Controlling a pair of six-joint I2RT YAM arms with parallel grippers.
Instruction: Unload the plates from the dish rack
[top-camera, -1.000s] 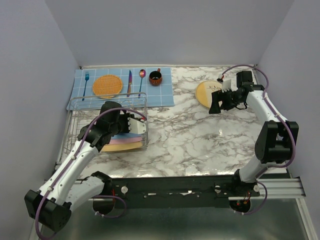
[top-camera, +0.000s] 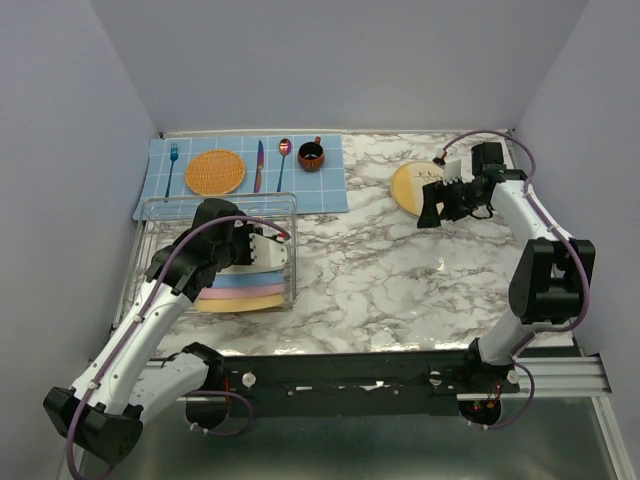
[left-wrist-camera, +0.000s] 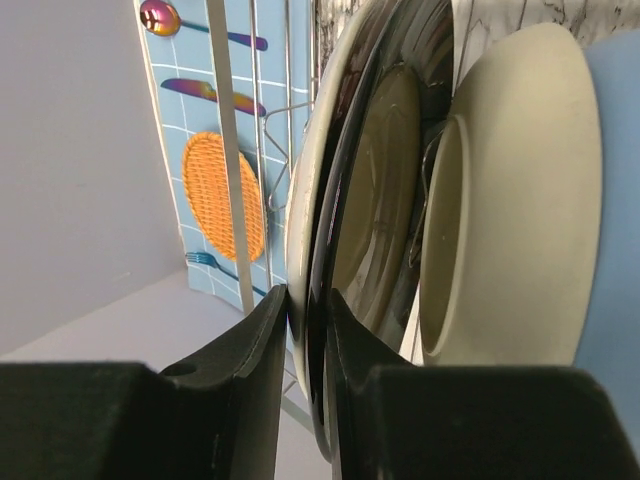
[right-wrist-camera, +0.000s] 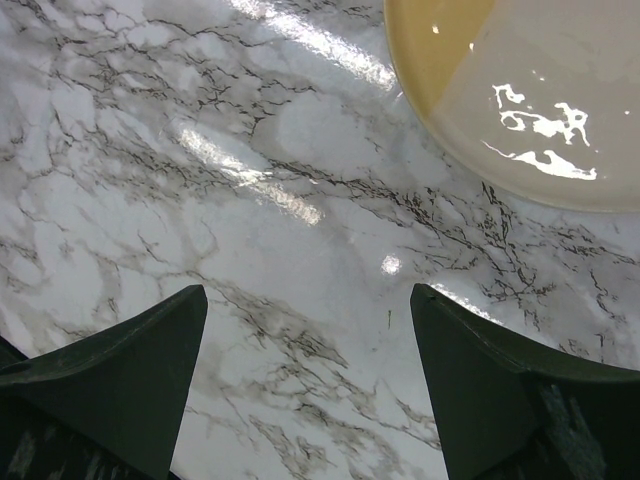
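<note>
In the wire dish rack (top-camera: 140, 262) at the left, beige, blue (top-camera: 248, 280), pink (top-camera: 242, 292) and yellow (top-camera: 240, 304) plates stand on edge. My left gripper is over the rack's rear part. Its fingers lie close on either side of a white plate's rim (left-wrist-camera: 312, 165) and a dark glossy plate's rim (left-wrist-camera: 350, 185). Whether they press on both cannot be made out. A beige bowl-like dish (left-wrist-camera: 530, 200) stands just right of them. At the right, my right gripper is open and empty beside a part yellow, part cream plate (right-wrist-camera: 560, 110).
Behind the rack, a blue mat (top-camera: 325, 188) bears an orange woven coaster (top-camera: 214, 172), a fork (top-camera: 172, 165), knife (top-camera: 259, 165), spoon (top-camera: 283, 160) and brown mug (top-camera: 311, 155). The marble counter (top-camera: 370, 270) is clear in the middle.
My left gripper has shifted slightly towards the back of the rack. The plates in front of it sit a little nearer the front edge, and a beige rim now shows. The right arm has stayed still.
</note>
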